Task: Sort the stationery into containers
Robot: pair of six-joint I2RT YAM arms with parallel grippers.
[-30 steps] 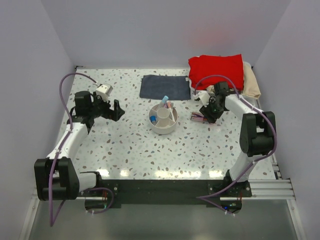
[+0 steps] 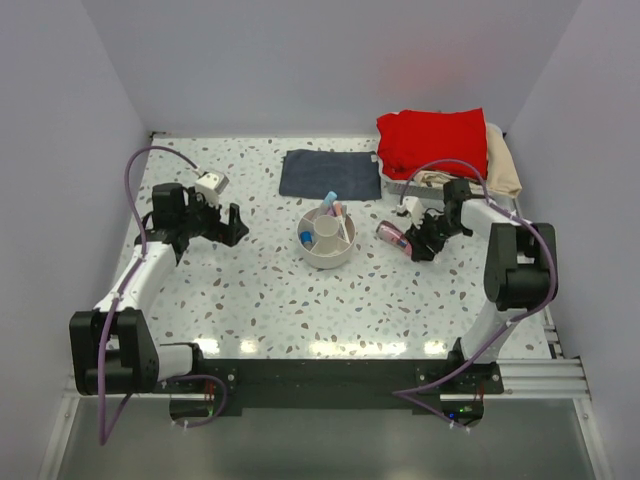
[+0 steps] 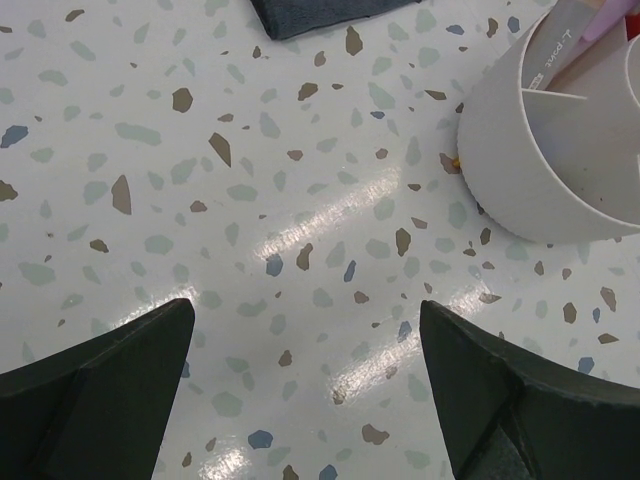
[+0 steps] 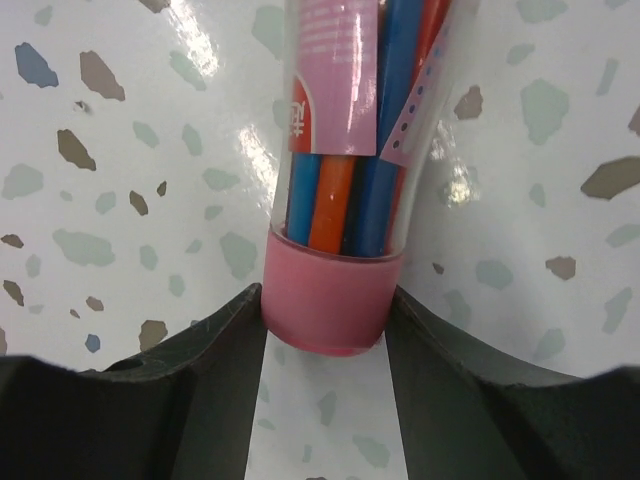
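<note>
A clear tube of coloured pens with a pink cap [image 4: 330, 290] lies on the speckled table right of the white container [image 2: 326, 255]. My right gripper is at the tube's capped end, its fingers part open on either side of the cap; whether they press on it is unclear. The container holds several items, including a blue one and a pink one, around an inner cup. My left gripper stands open over bare table at the left, with the container to its upper right in the left wrist view.
A dark grey cloth [image 2: 328, 173] lies at the back centre. A red cloth [image 2: 431, 140] and beige fabric [image 2: 501, 165] sit on a tray at the back right. The front middle of the table [image 2: 290, 310] is clear.
My right gripper has moved slightly toward the front right, and the pen tube has turned to a more diagonal angle. The left arm stays in about the same place.
</note>
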